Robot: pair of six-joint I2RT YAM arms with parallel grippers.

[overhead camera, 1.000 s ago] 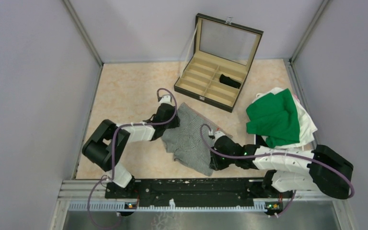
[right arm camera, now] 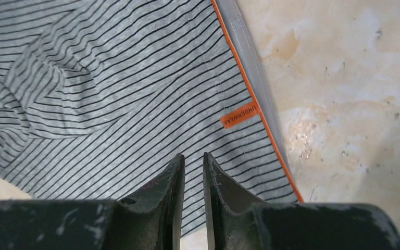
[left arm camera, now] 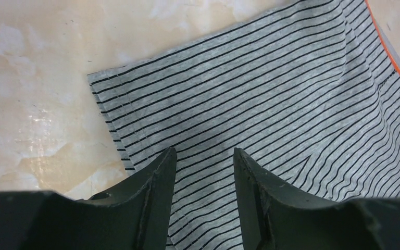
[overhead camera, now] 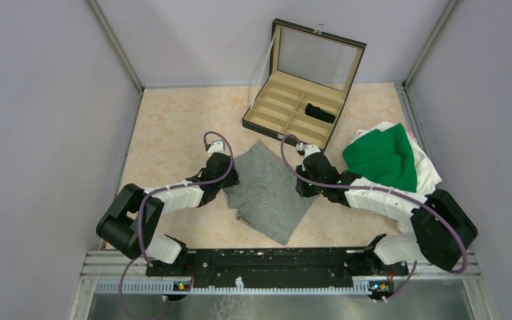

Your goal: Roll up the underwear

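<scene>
The grey striped underwear lies spread and wrinkled on the marble-look table, an orange band along one edge. My left gripper hangs over its upper-left corner, part open, with the fabric visible beneath and nothing seen held between the fingers. My right gripper is over the cloth's right side beside the orange band, fingers slightly apart, nothing seen between them.
An open compartment box with a black roll stands at the back. A pile of green and white cloth lies at the right. The table's left part is clear.
My right gripper has moved up, toward the box. My left gripper has moved left and slightly down in the top view. The underwear looks little changed.
</scene>
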